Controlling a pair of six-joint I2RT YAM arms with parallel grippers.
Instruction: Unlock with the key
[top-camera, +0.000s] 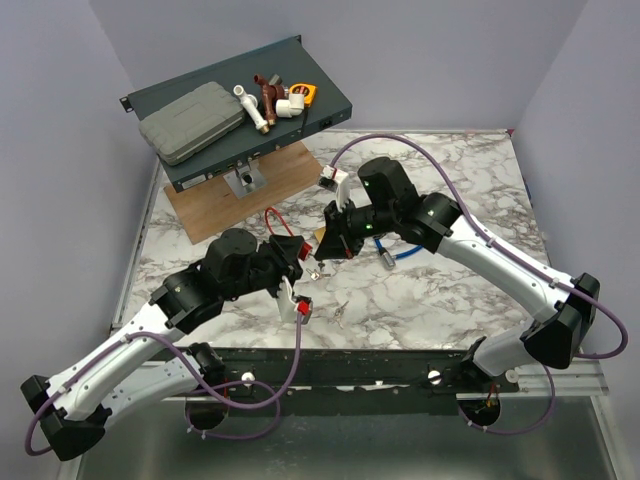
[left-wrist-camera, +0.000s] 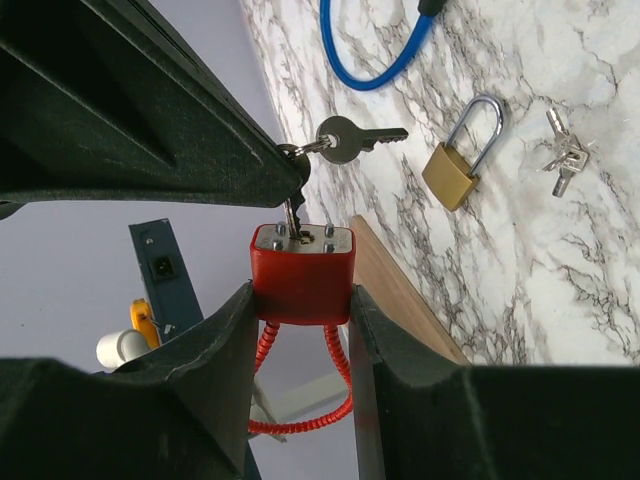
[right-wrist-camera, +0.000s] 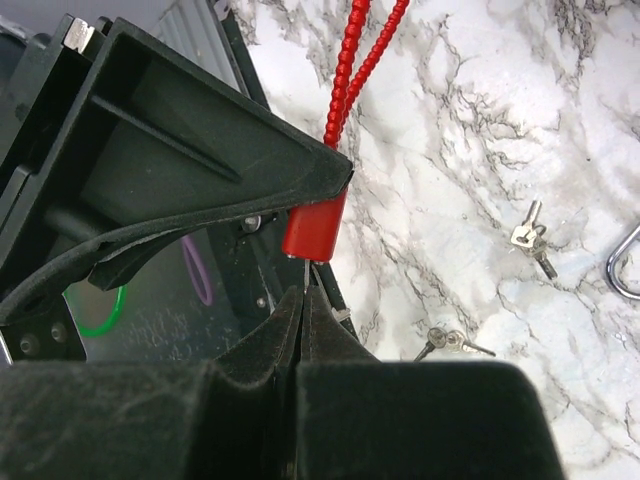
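Observation:
A red cable lock's body (left-wrist-camera: 303, 285) is clamped between the fingers of my left gripper (top-camera: 301, 251). Its studded metal end face points at my right gripper (top-camera: 333, 246), whose fingers are shut on a thin key (left-wrist-camera: 293, 217). That key's tip meets the keyhole in the lock's end face; how deep it goes cannot be told. On the held key's ring, a second key (left-wrist-camera: 352, 139) sticks out to the side. In the right wrist view the narrow blade shows between my right fingertips and the lock (right-wrist-camera: 314, 232). The red cable (right-wrist-camera: 345, 75) loops away from the body.
On the marble table lie a brass padlock (left-wrist-camera: 450, 178), several loose keys (right-wrist-camera: 530, 238) and a blue cable lock (top-camera: 408, 252). A raised dark shelf (top-camera: 325, 85) carrying a grey case and pipe fittings stands behind my left arm. The table's right side is clear.

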